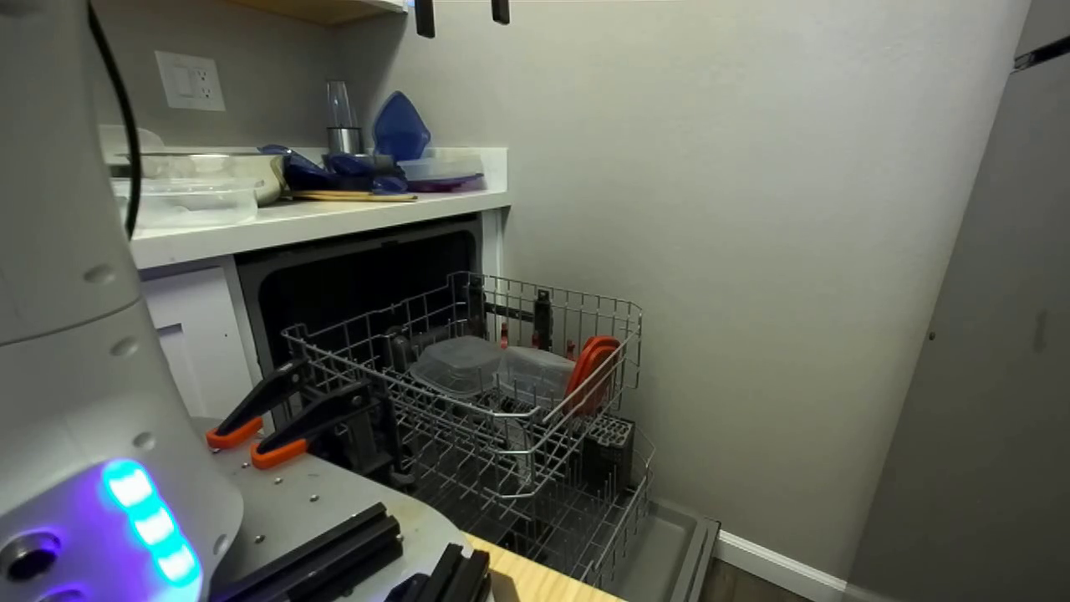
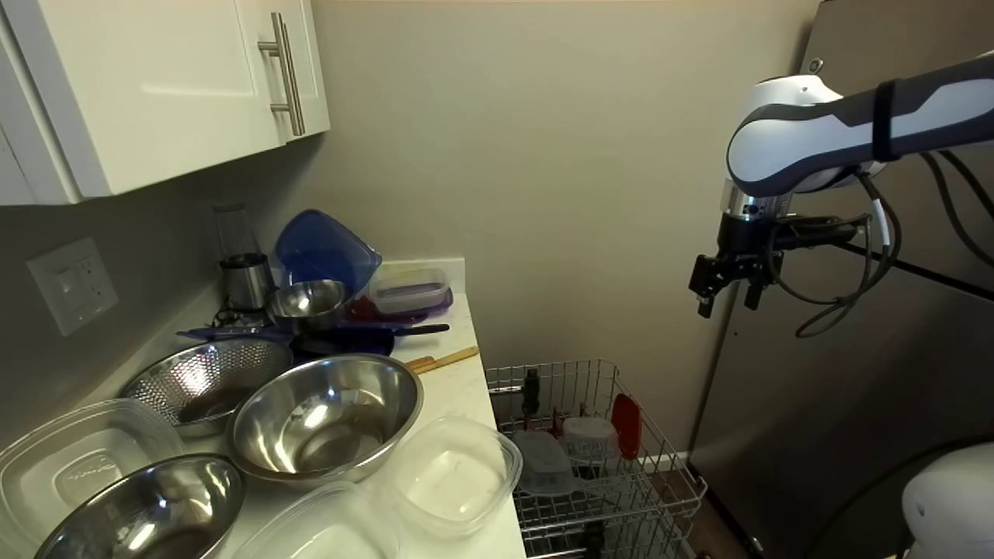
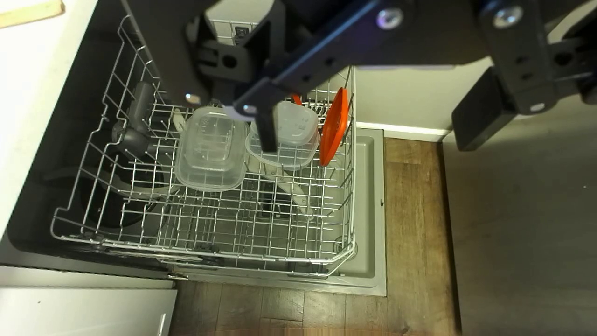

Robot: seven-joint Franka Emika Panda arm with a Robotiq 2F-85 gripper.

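Note:
High above the dishwasher, my gripper (image 2: 728, 306) points down with its fingers spread and nothing between them. Only its two dark fingertips (image 1: 425, 18) show at the top edge of exterior view 1. Below it the upper dishwasher rack (image 3: 218, 258) is pulled out. Two clear plastic containers rest in that rack: the left container (image 3: 212, 148) lies beside the right container (image 3: 288, 126), which one finger partly covers in the wrist view. An orange-red lid (image 3: 334, 128) stands upright along the rack's right side.
The white counter (image 2: 508, 522) holds steel bowls (image 2: 326, 419), a colander (image 2: 210, 373), clear containers (image 2: 452, 475) and blue items. A cabinet (image 2: 177, 84) hangs above it. A grey fridge-like panel (image 2: 894, 410) stands right of the dishwasher. The front part of the upper rack is free.

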